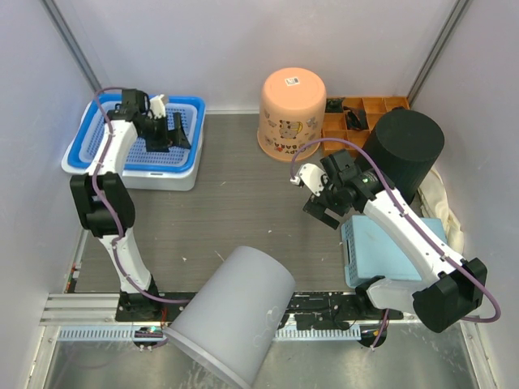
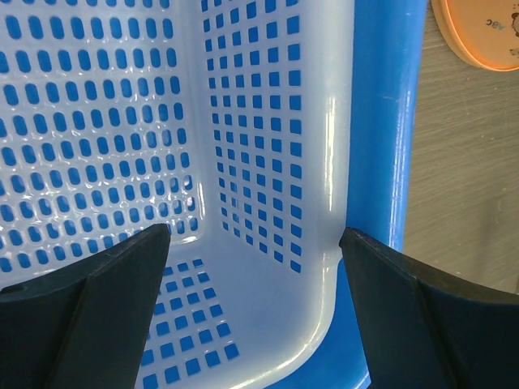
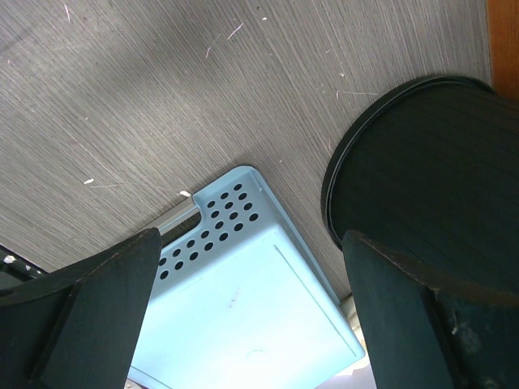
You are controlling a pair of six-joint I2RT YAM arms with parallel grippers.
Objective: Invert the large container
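Nested at the back left are a white outer tub, a blue basket and a pale perforated basket inside. Over their right part hangs my left gripper, its fingers open. In the left wrist view the left finger shows over the pale basket's inside, while the right finger overlaps the pale rim and blue edge. Whether it touches them I cannot tell. My right gripper is open and empty above the floor, left of the black bin. Which one is the large container is not clear from looks alone.
An orange tub stands bottom up at the back, beside an orange divided tray. A grey bin lies tilted at the front. The light-blue box sits under the right arm. Mid-floor is clear.
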